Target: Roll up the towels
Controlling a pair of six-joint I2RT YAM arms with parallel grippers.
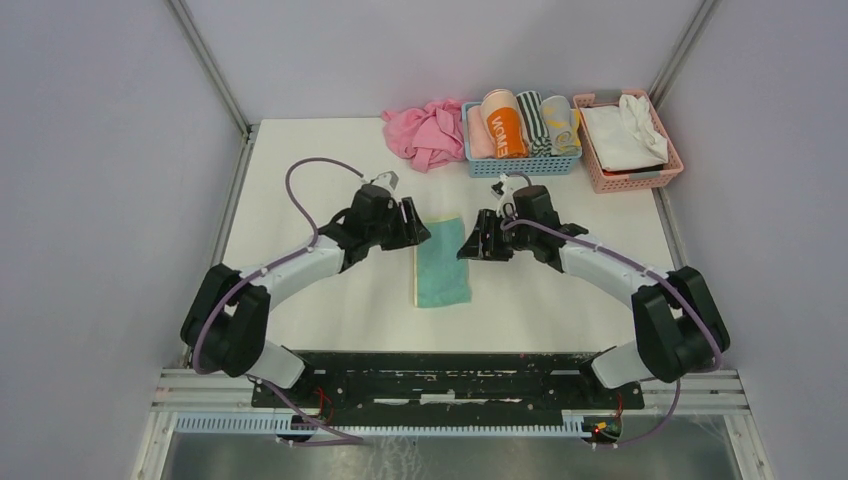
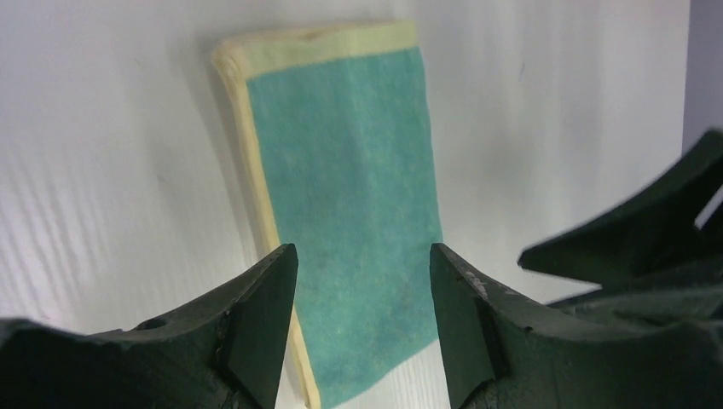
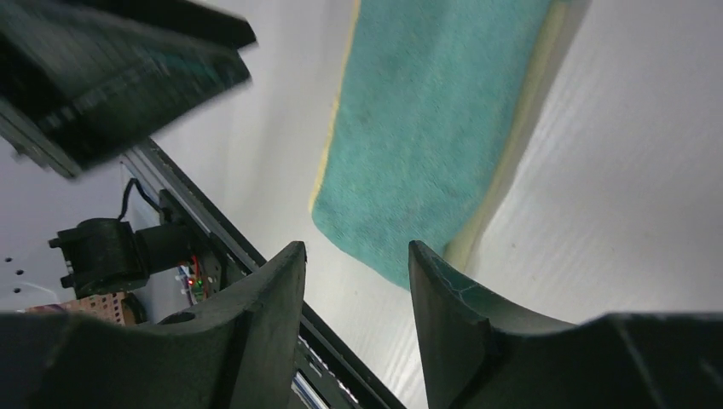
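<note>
A folded teal towel (image 1: 441, 270) with a pale yellow border lies flat on the white table, its long side running from back to front. My left gripper (image 1: 424, 236) is over its left side, with the fingers apart; in the left wrist view the towel (image 2: 341, 162) shows between and beyond the fingers. At the right edge of the towel my right gripper (image 1: 469, 257) stands open. In the right wrist view the towel's near corner (image 3: 396, 256) lies ahead of the fingers, with nothing gripped.
A crumpled pink towel (image 1: 425, 135) lies at the back. Beside it stands a blue basket (image 1: 522, 167) with rolled towels, then a pink basket (image 1: 632, 180) with white cloth. Free table surrounds the teal towel.
</note>
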